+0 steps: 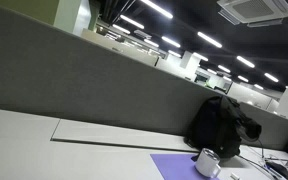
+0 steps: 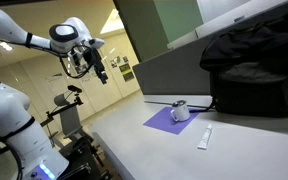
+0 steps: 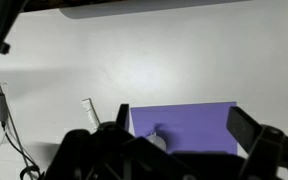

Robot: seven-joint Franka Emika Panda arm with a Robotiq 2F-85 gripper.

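A white mug point(image 2: 179, 112) stands upright on a purple sheet point(image 2: 165, 123) on the white table. In exterior view 1 the mug point(image 1: 207, 163) is near the bottom edge, with the purple sheet point(image 1: 173, 164) beside it. High at the left and well away from the mug, my gripper point(image 2: 102, 61) stands open, nothing between its fingers. From the wrist view the open gripper looks down over the purple sheet point(image 3: 199, 117); its body hides most of the mug point(image 3: 158, 140). A small white stick-like item point(image 2: 204, 136) lies apart from the sheet.
A black bag point(image 2: 249, 80) rests on the table against the grey partition point(image 1: 94, 85). Cables point(image 3: 19, 142) run along the left side in the wrist view. Bare table point(image 2: 149, 150) lies in front of the purple sheet.
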